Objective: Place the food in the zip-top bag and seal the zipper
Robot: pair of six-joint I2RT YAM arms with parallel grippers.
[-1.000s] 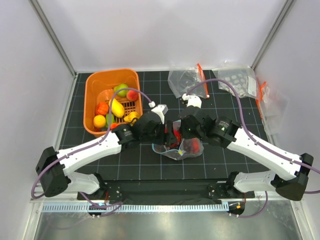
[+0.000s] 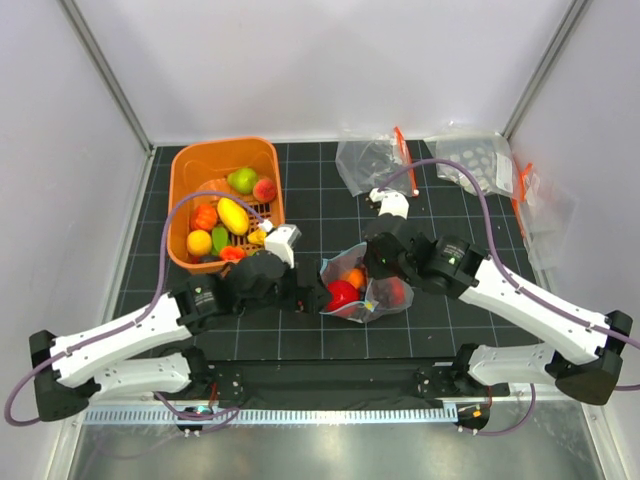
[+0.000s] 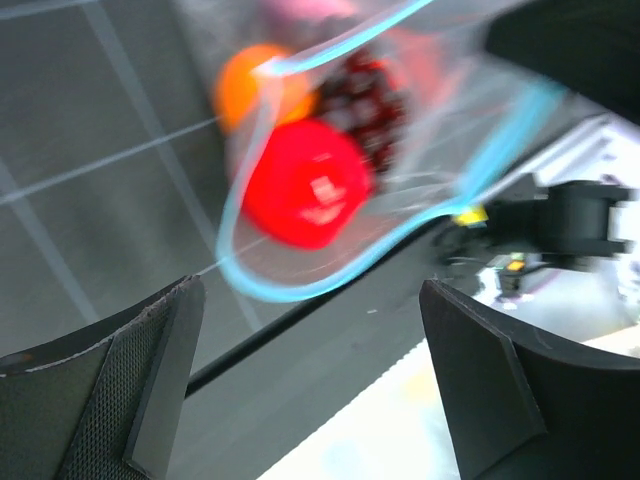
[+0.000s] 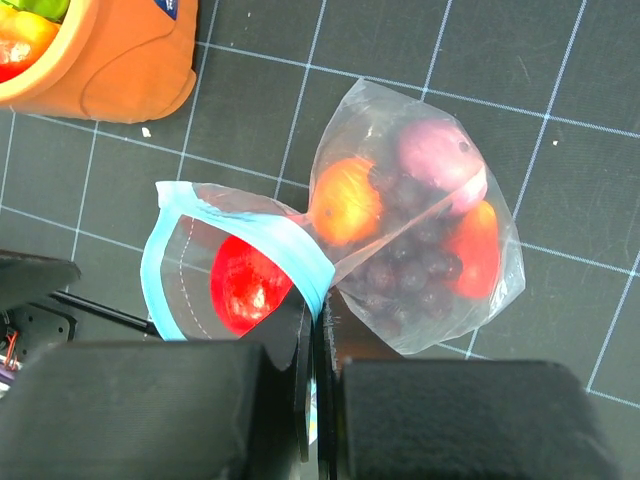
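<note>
A clear zip bag with a blue rim (image 4: pixel 420 300) lies front-centre, holding a red round item (image 4: pixel 245 290), an orange fruit (image 4: pixel 345 205), dark grapes (image 3: pixel 375 130), and pink and red items. My right gripper is shut on the bag's rim. My left gripper is open over the bag's left side, with nothing between its fingers; the bag's mouth shows open below it. An orange basket (image 2: pixel 180 185) at the left holds mixed produce.
Empty bags (image 2: pixel 365 165) and other plastic bags (image 2: pixel 470 160) lie along the back right. The tiles between basket and bags are clear.
My left gripper has withdrawn from over the bag's middle toward the left and front, uncovering the red item. The right gripper has barely moved.
</note>
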